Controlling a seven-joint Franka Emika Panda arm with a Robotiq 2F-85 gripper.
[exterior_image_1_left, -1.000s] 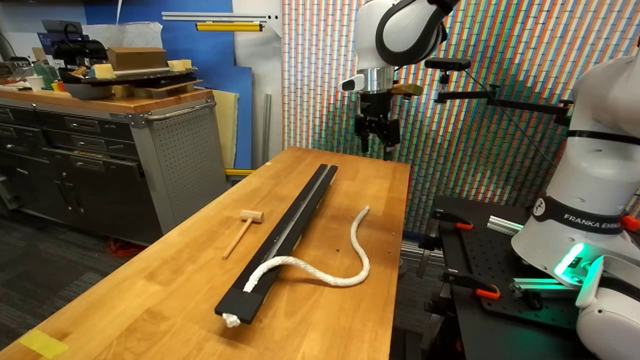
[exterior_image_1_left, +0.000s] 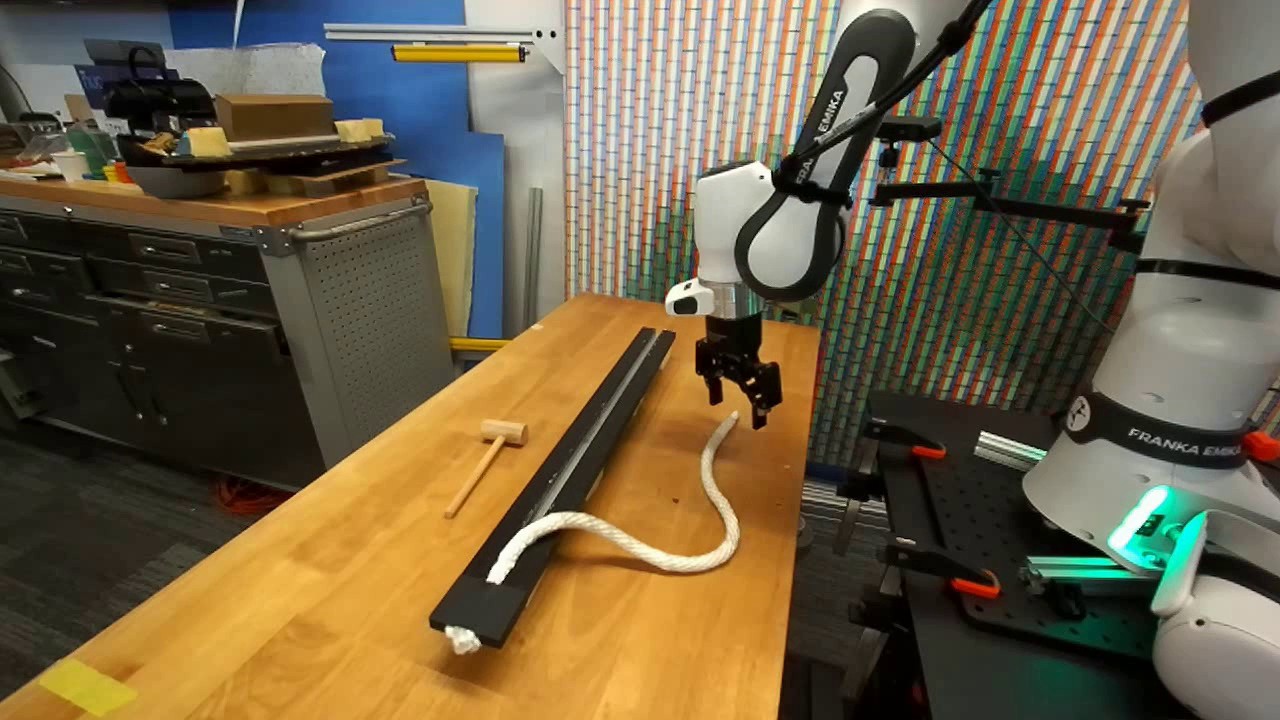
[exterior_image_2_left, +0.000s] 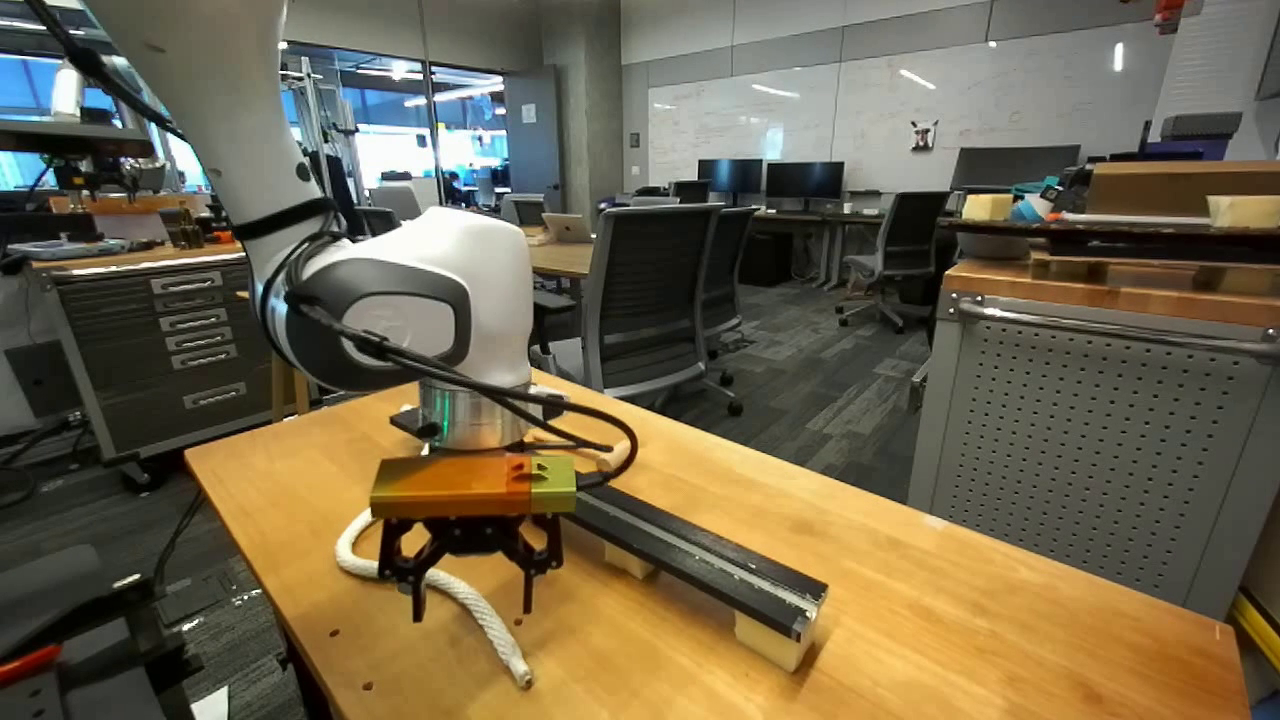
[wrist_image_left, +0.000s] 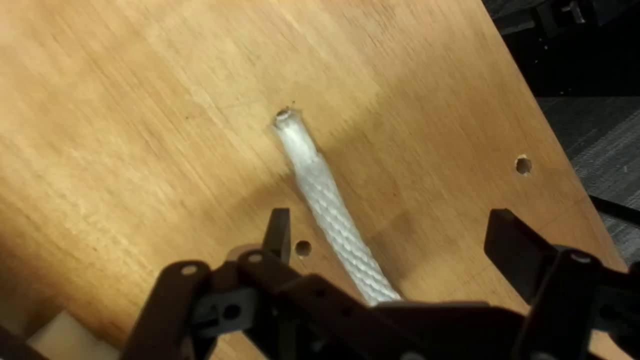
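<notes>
A white braided rope (exterior_image_1_left: 721, 486) curves over the wooden table, with one end at the near end of a long black grooved rail (exterior_image_1_left: 596, 444). Its other end lies loose on the tabletop, and the wrist view shows that end of the rope (wrist_image_left: 336, 216) running between and beyond my fingers, below them. My gripper (exterior_image_1_left: 738, 408) is open above this loose end, its fingers apart with nothing held. In the second exterior view the gripper (exterior_image_2_left: 474, 606) hangs over the rope (exterior_image_2_left: 486, 618), beside the rail (exterior_image_2_left: 708, 564).
A small wooden mallet (exterior_image_1_left: 489, 466) lies on the far side of the rail from the rope. Pale blocks (exterior_image_2_left: 774, 640) prop the rail up. The table edge (wrist_image_left: 555, 135) is close to the rope's loose end. Bare tabletop surrounds that end.
My gripper has come down from well above the table to just over the rope's loose end. Rope, rail and mallet lie as before.
</notes>
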